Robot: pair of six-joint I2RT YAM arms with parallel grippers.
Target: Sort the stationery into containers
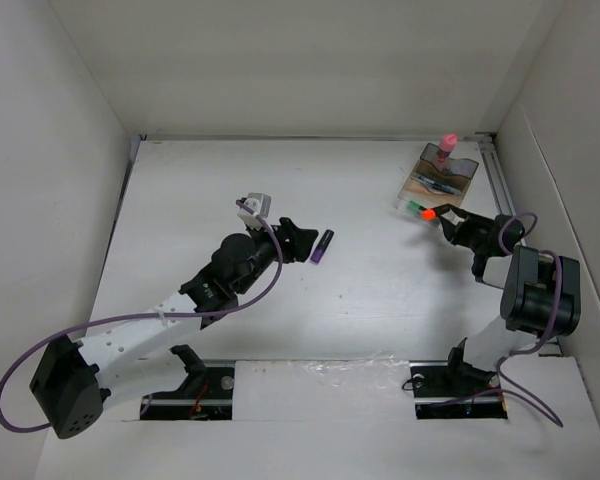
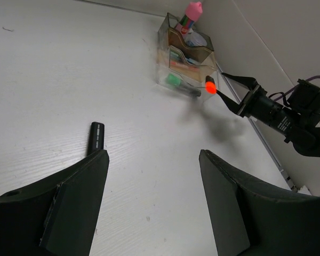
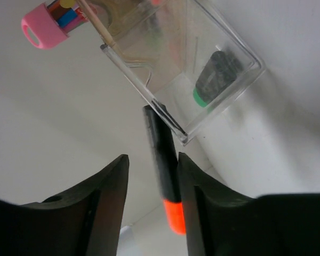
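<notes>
My right gripper [image 1: 444, 219] is at the front of the clear organizer [image 1: 421, 181] at the back right. A black marker with an orange end [image 3: 162, 160] leans at the organizer's rim, between or just beside the right gripper's fingers; whether they grip it I cannot tell. A green-ended item [image 3: 213, 80] lies in the front compartment. Pens [image 1: 436, 185] and a pink-topped item [image 1: 448, 142] are in the back compartments. My left gripper [image 1: 299, 240] stands open over the table. A dark purple marker [image 1: 322, 246] lies on the table beside it.
The white table [image 1: 210, 180] is clear on the left and, but for the dark purple marker, in the middle. Walls stand close behind the organizer and to its right, near the right arm.
</notes>
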